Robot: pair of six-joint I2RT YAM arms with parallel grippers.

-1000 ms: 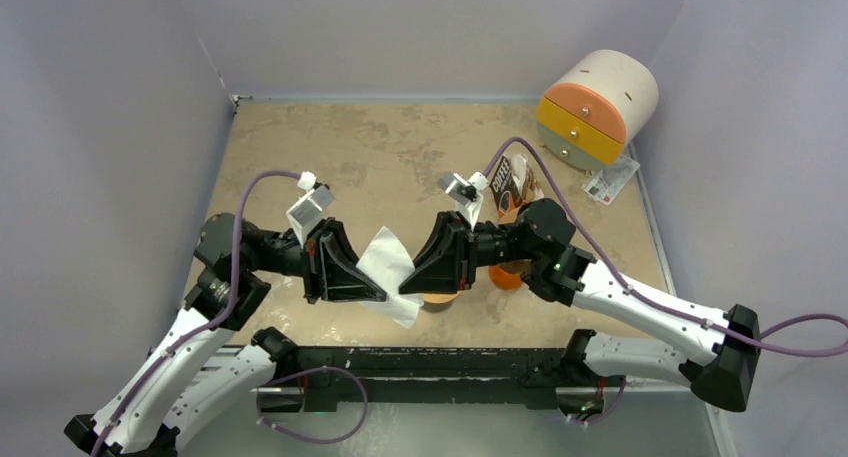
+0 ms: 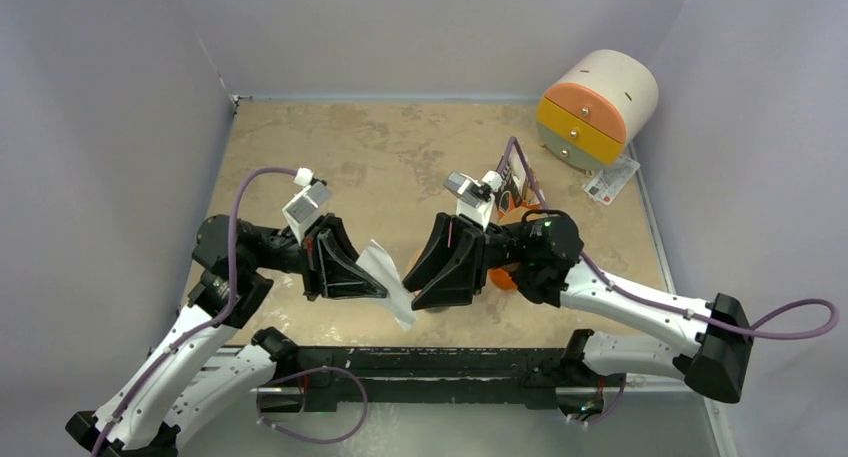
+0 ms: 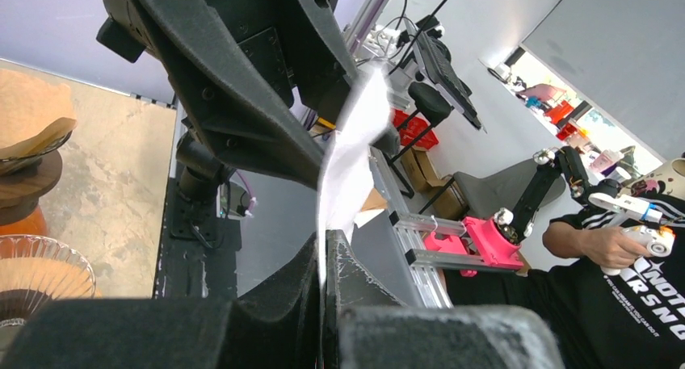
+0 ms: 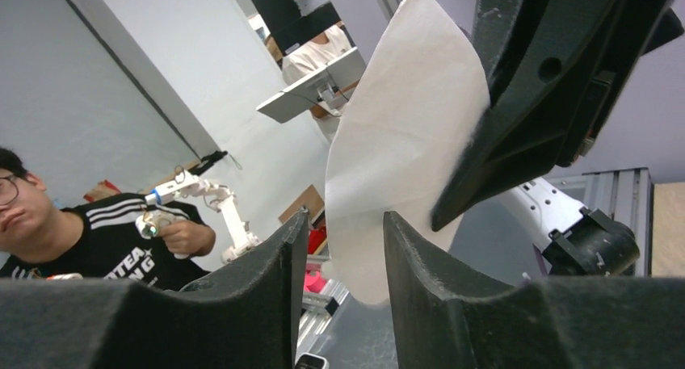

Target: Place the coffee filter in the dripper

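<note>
A white paper coffee filter (image 2: 383,277) stands upright between my grippers. My left gripper is shut on it, and the paper rises from between its fingertips. My right gripper is open, its fingertips close to the paper on the other side. In the left wrist view, a dripper on a wooden stand (image 3: 24,187) sits at the left, with brown paper in it, above a glass vessel (image 3: 44,244); in the top view it is mostly hidden by my right arm.
A rounded drawer box (image 2: 597,107) stands at the back right with cards (image 2: 608,182) beside it. A coffee bag (image 2: 513,182) lies behind my right arm. The back and middle of the table are otherwise clear. A person sits outside the work area.
My right gripper has opened and shifted slightly, its arm turning. The filter stays at my left gripper, its shape and angle a little changed.
</note>
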